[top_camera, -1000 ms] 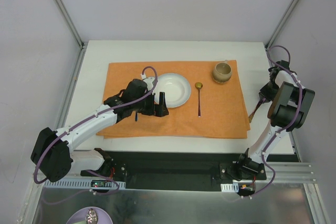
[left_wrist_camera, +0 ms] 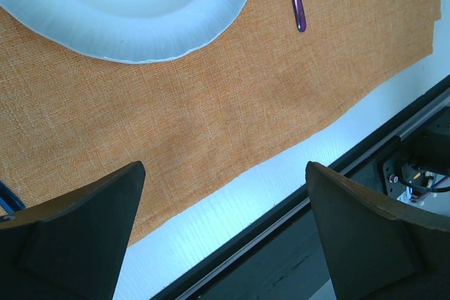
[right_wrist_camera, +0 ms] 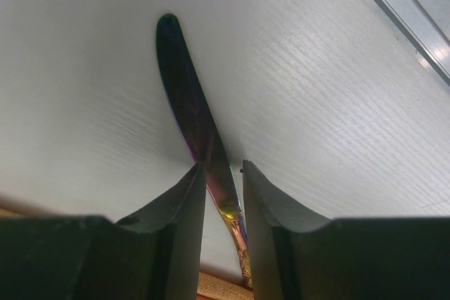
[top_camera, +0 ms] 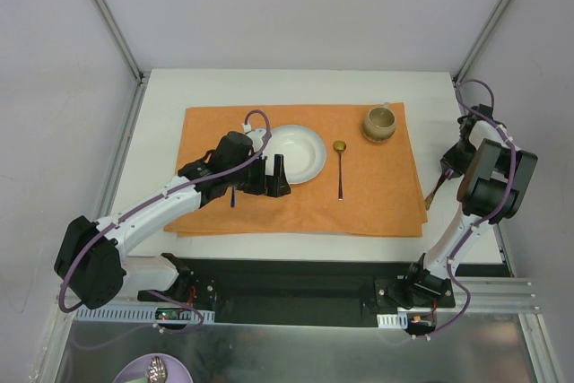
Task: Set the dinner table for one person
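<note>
An orange placemat (top_camera: 377,204) holds a white plate (top_camera: 300,154), a spoon (top_camera: 340,148) right of it, a beige cup (top_camera: 379,123) at upper right and a blue-handled utensil (left_wrist_camera: 10,198), partly hidden under the left arm. My left gripper hangs open over the mat near the plate, nothing between its fingers. A dark iridescent knife (right_wrist_camera: 186,96) lies on the white table at the mat's right edge. My right gripper is at its blade near the handle, fingertips slightly apart; whether they touch it is unclear.
Metal rails (right_wrist_camera: 401,12) edge the table. A purple bowl (top_camera: 134,372) with utensils sits below the table at bottom left. The white table behind the mat is clear.
My left gripper has shifted very slightly. The right arm shows no visible movement in the top view.
</note>
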